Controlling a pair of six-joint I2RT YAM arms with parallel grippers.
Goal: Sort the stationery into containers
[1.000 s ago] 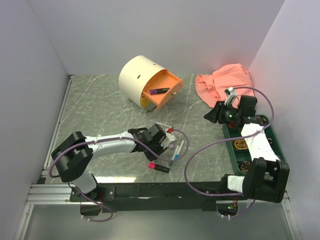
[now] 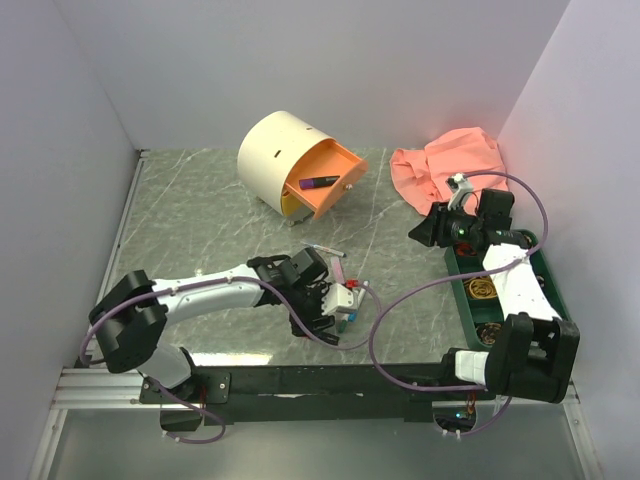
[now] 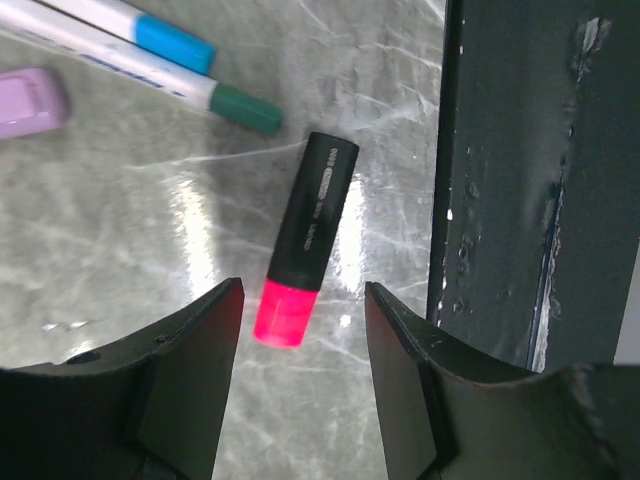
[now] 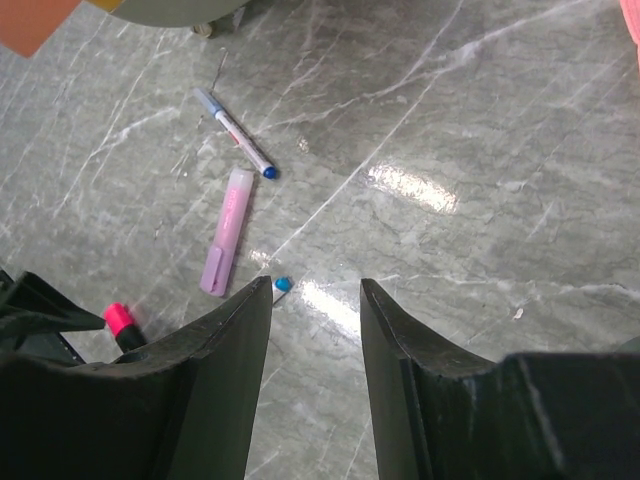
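A black marker with a pink end (image 3: 312,215) lies on the marbled table, and my left gripper hangs over it, open, with the pink end just ahead of its fingertips. From the top, my left gripper (image 2: 312,330) covers most of that marker. A blue-capped pen (image 3: 172,42) and a green-capped one (image 3: 240,105) lie alongside. Farther back are a pink-purple stick (image 4: 228,230) and a slim white pen with blue ends (image 4: 238,137). My right gripper (image 2: 424,232) is open above bare table, holding nothing. A purple-ended black marker (image 2: 319,182) sits in the orange drawer (image 2: 338,165).
The cream cylindrical container (image 2: 270,155) holding the drawer stands at the back. Salmon cloth (image 2: 445,165) lies back right. Below the right arm, a green divided tray (image 2: 467,318) contains several coiled items. Table to the left is clear.
My left gripper has come down toward the front edge and over the black marker, which was in plain sight from the top before. The right arm has barely moved.
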